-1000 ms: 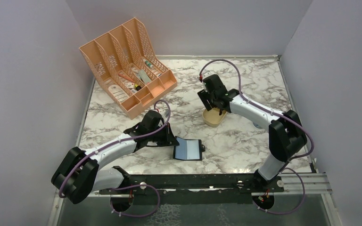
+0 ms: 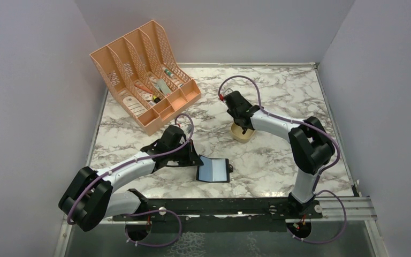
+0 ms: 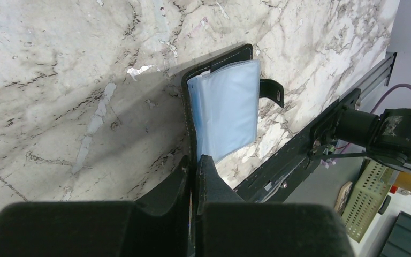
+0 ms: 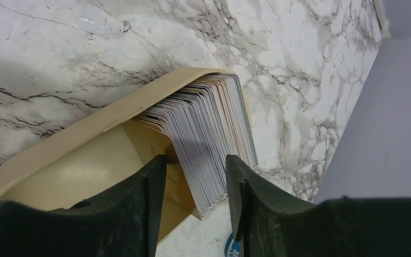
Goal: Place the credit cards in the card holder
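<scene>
A black card holder with pale blue clear sleeves [image 2: 218, 170] lies open near the front of the table; my left gripper is shut on its edge. My right gripper hovers over a cream tray [image 4: 69, 136], its fingers part open at a thick stack of cards [image 4: 208, 128] leaning in the tray; whether they touch the cards is hard to tell. In the top view that tray [image 2: 240, 136] is partly hidden under the right arm.
An orange compartment organizer [image 2: 182, 93] with assorted items stands at the back left. Bare marble table surrounds the holder and tray, with grey walls at the sides and back.
My right gripper and arm have shifted toward the left and a little down in the top view, over the tray. The left arm and holder are unmoved.
</scene>
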